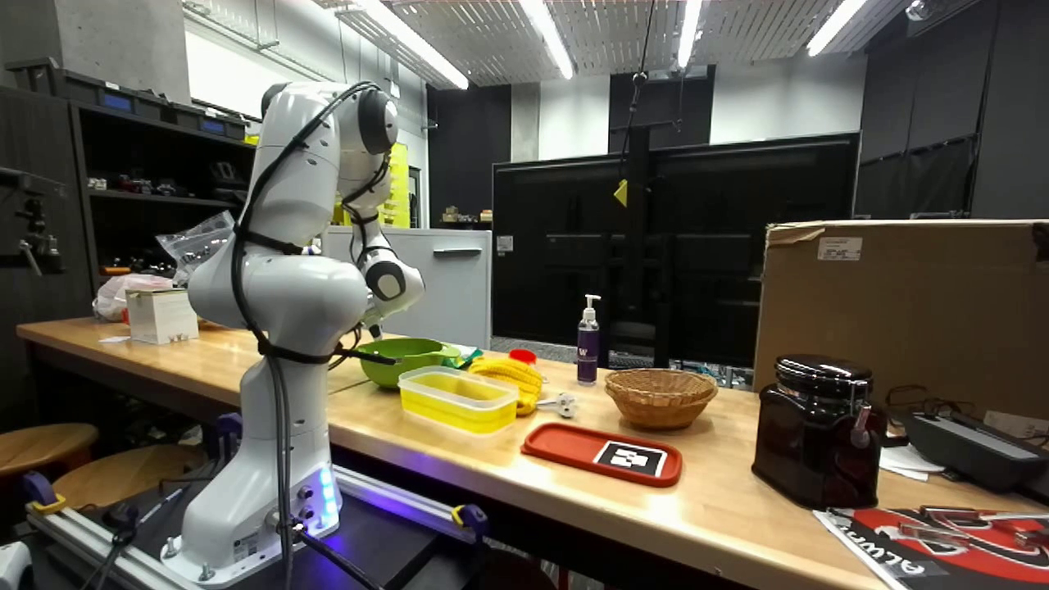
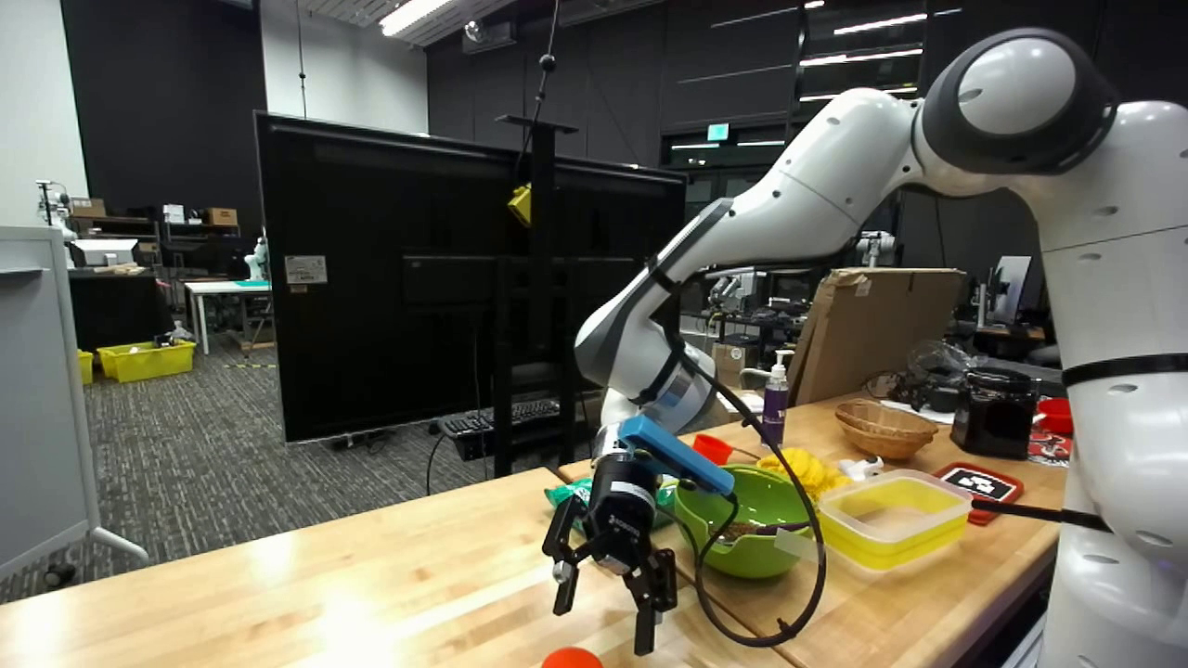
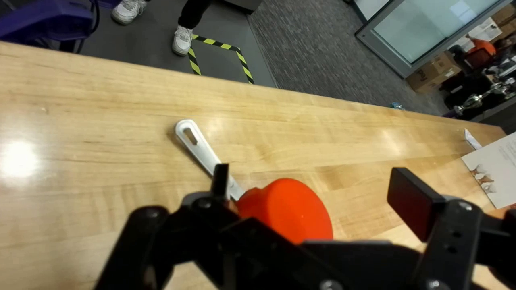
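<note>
My gripper [image 2: 604, 612] hangs fingers-down over the table, open, with nothing held. In the wrist view a rounded red object [image 3: 295, 210] lies below the gap between the fingers, closer to the left one. Part of it is hidden behind the gripper's body. A white handle [image 3: 200, 147] with a slot at its end rests on the wood and runs up to the red object; whether the two are joined I cannot tell. Only the top of a red thing [image 2: 571, 658] shows at the bottom edge of exterior view 2, just beside the gripper.
Beside the arm stand a green bowl [image 2: 748, 560] with contents and a clear-rimmed yellow container [image 1: 457, 411]. Farther along are a yellow cloth-like item [image 1: 511, 374], a wicker basket [image 1: 660, 401], a red tray [image 1: 560, 444], a pump bottle [image 1: 587, 349] and a dark jar [image 1: 818, 437].
</note>
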